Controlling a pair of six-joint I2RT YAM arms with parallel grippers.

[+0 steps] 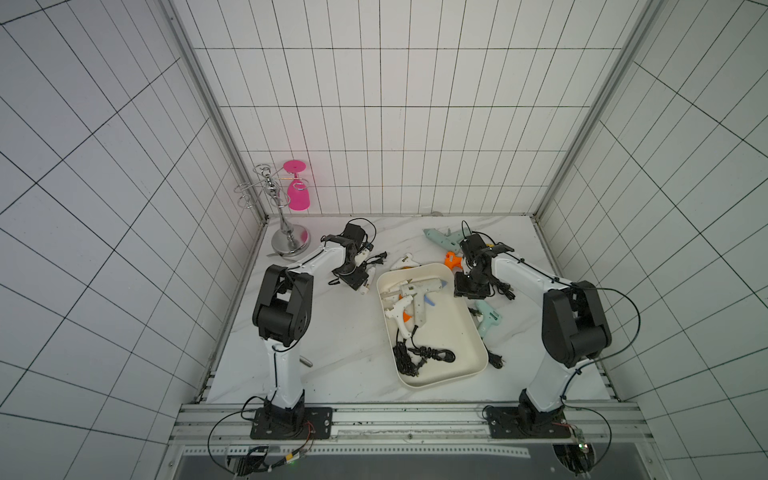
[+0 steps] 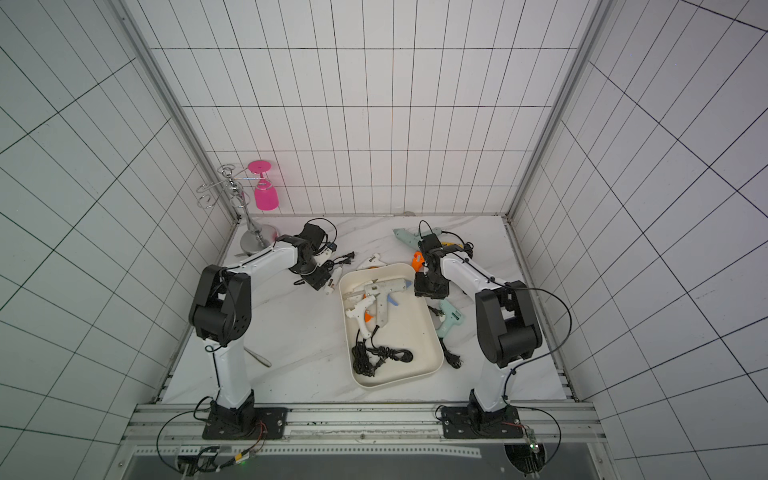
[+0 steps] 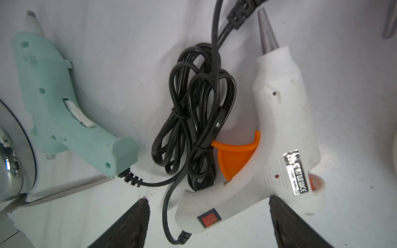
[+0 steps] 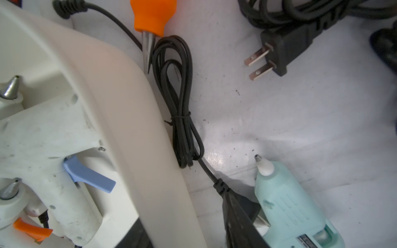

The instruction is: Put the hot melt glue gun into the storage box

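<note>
In the left wrist view a white glue gun (image 3: 285, 107) with an orange trigger lies on the table. My left gripper is open over its handle, fingers apart on either side, gripping nothing. A mint glue gun (image 3: 45, 86) lies farther left. The cream storage box (image 1: 436, 380) stands mid-table and holds several white glue guns, one with a blue trigger (image 4: 89, 175), and black cords. My right gripper is open at the box's right wall; the rim shows between its fingers. Beside them lies another mint gun (image 4: 289, 202).
An orange-tipped tool (image 4: 153, 16) and a black plug (image 4: 285, 49) lie right of the box. Behind is a grey-green gun (image 1: 441, 238). A metal stand (image 1: 290, 238) with a pink glass is at back left. The front left table is mostly clear.
</note>
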